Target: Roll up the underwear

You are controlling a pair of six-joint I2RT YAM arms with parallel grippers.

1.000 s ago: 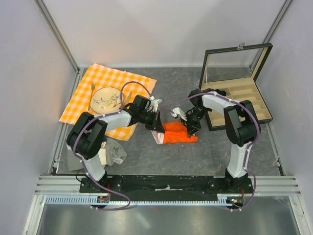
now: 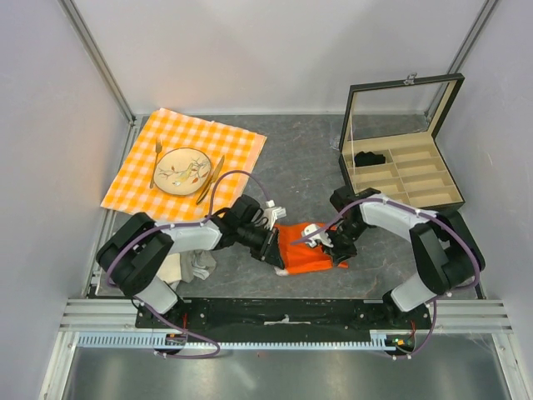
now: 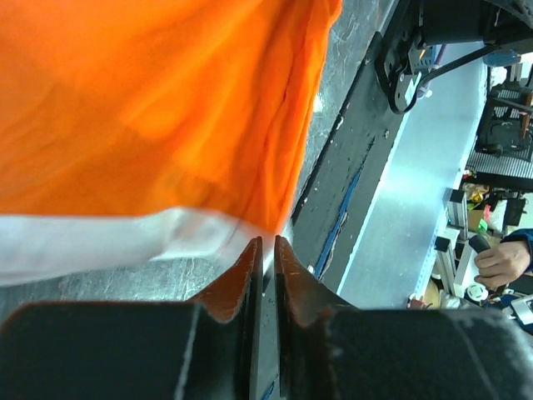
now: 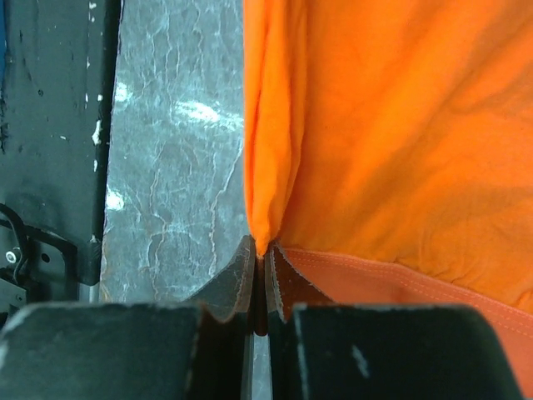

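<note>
The orange underwear [image 2: 308, 258] with a white waistband lies spread between my two grippers on the grey table. In the left wrist view its white band [image 3: 100, 242] is blurred, and a corner reaches behind the fingertips. My left gripper is slightly open, a narrow gap showing between its fingers and no cloth clearly between them. At the other end, my right gripper is shut on a gathered edge of the underwear [image 4: 279, 125]. From above, both arms partly cover the cloth.
A black-framed box [image 2: 425, 158] with compartments stands open at the right, dark cloth inside. A plate [image 2: 182, 172] and cutlery lie on a checked cloth [image 2: 175, 125] at the left. Grey cloth [image 2: 198, 260] rests beside the left arm. Bare table lies behind the underwear.
Both grippers and the underwear have come toward the table's front edge. The cloth looks more spread out now, and a narrow gap shows at the left fingers.
</note>
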